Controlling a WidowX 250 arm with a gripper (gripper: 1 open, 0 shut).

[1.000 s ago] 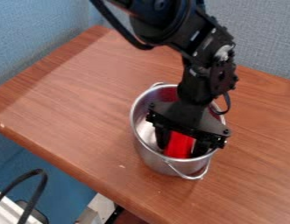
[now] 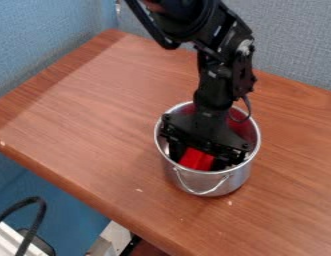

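A metal pail (image 2: 196,181) with a wire handle stands on the wooden table. A red block (image 2: 197,160) lies inside it, partly hidden by my gripper. My black gripper (image 2: 203,148) reaches down into the pail above and around the red block. Whether its fingers are open or shut on the block cannot be told.
The wooden table (image 2: 88,120) is clear to the left and right of the pail. Padded blue-grey walls stand at the left and back. At the lower left, beyond the table edge, are a black cable and some white equipment.
My gripper has moved left and slightly back in the pail, and the arm above it has shifted. Less of the red block shows now.
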